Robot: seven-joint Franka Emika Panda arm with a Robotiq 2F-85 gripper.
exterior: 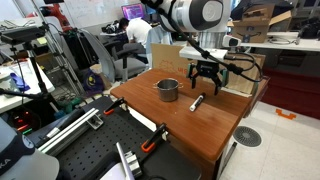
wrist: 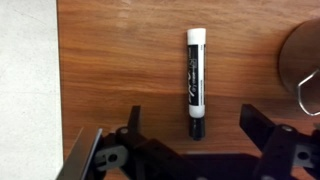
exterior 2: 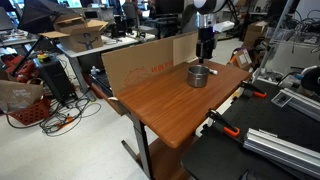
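A black-and-white marker [wrist: 195, 80] lies on the wooden table, its white end away from my gripper and its black cap toward it in the wrist view. The same marker [exterior: 197, 102] shows near the middle of the table in exterior view 1. My gripper is open above the table, fingers [wrist: 133, 128] spread to either side of the marker's black end. Nothing is held. A metal pot [exterior: 167, 90] stands beside the marker; part of this pot [wrist: 305, 68] appears at the wrist view's right edge. In exterior view 2 the pot [exterior 2: 198, 76] partly blocks the marker's area.
A cardboard panel [exterior 2: 150, 66] stands along one side of the table [exterior 2: 165, 105]. Orange-and-black clamps [exterior: 154, 138] grip the edge of the black surface next to the table. Much of the wooden top is bare.
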